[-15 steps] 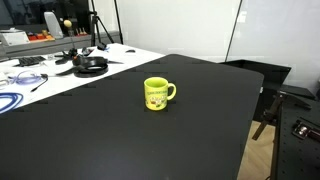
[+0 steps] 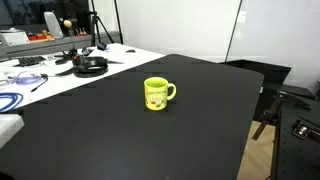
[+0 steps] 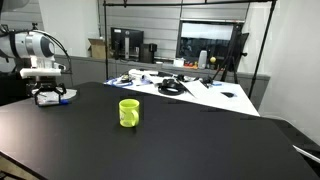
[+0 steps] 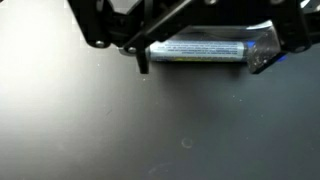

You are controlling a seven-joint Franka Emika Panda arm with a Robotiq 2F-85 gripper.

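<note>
A yellow-green mug (image 2: 157, 94) stands upright on the dark table, its handle to the right in exterior view 1. The same mug (image 3: 129, 112) is near the middle of exterior view 2, well away from the arm. At the table's left side in that view, my gripper (image 3: 49, 99) points down, low over a small white and blue item (image 3: 62, 98). In the wrist view my gripper is open. A grey tube-like object with printed text (image 4: 196, 51) lies across the space between the fingers; whether they touch it is unclear.
Black headphones (image 2: 88, 67) and blue cables (image 2: 10, 101) lie on a white surface along the table's far left side. A tripod (image 3: 234, 56) stands behind. Around the mug, the dark tabletop (image 2: 100, 140) is bare.
A white piece, probably part of the arm, has come into exterior view 1 at the lower left edge. The mug has stayed in place.
</note>
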